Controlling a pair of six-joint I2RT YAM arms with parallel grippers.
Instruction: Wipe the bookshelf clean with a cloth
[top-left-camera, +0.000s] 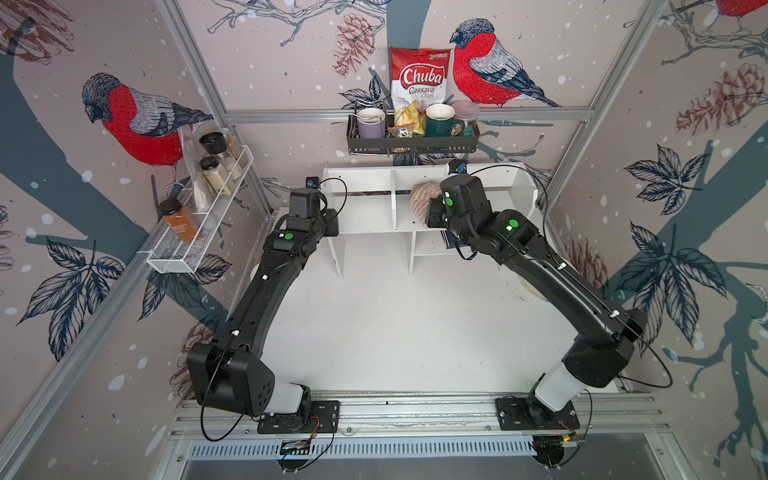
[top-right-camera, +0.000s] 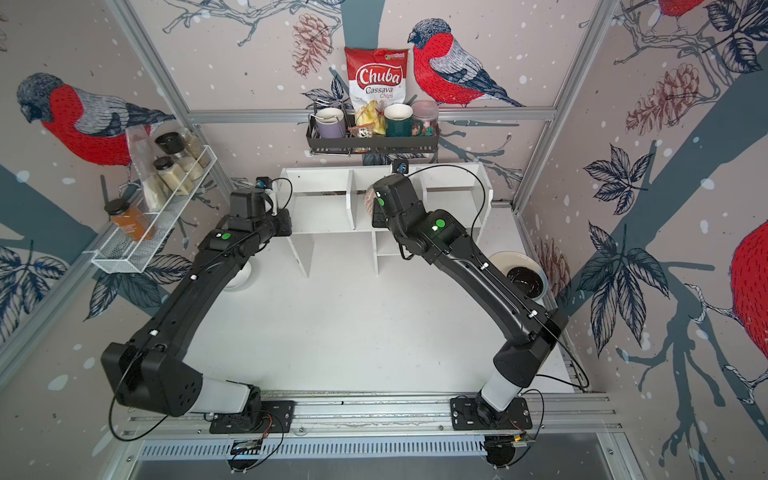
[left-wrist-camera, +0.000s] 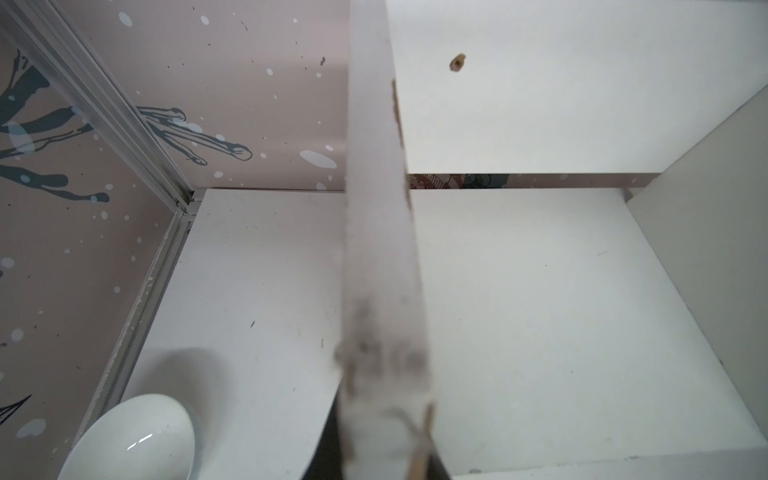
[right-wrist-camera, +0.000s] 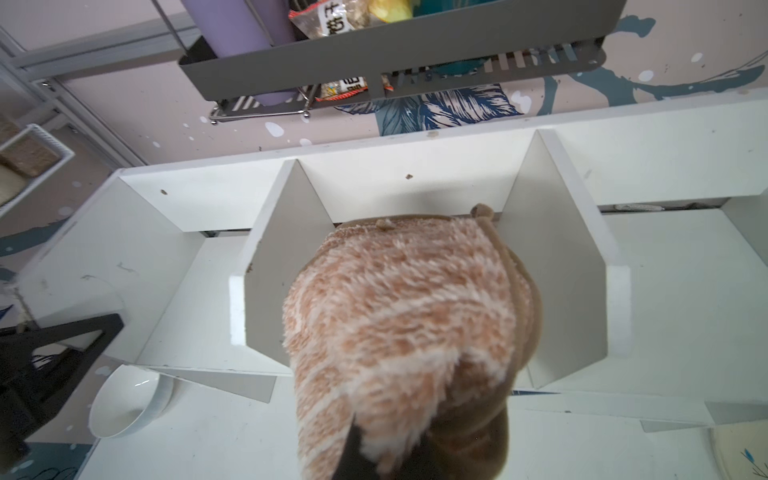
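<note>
The white bookshelf (top-left-camera: 365, 211) stands at the back of the table with open compartments along its top. My left gripper is shut on the front edge of the bookshelf's left side panel (left-wrist-camera: 384, 264), one finger (left-wrist-camera: 326, 449) on either side. The pink-and-white striped fluffy cloth (right-wrist-camera: 400, 320) hangs from my right gripper, which is shut on its near end. It reaches into the middle compartment between two dividers and hides much of that compartment's floor. In the top right view, the right arm covers most of the cloth (top-right-camera: 369, 201).
A dark rack (top-left-camera: 412, 144) with mugs and snacks hangs just above the shelf. A white wire basket (top-left-camera: 200, 232) with jars is on the left wall. A white bowl (left-wrist-camera: 132, 440) sits left of the shelf. The table's middle (top-left-camera: 376, 320) is clear.
</note>
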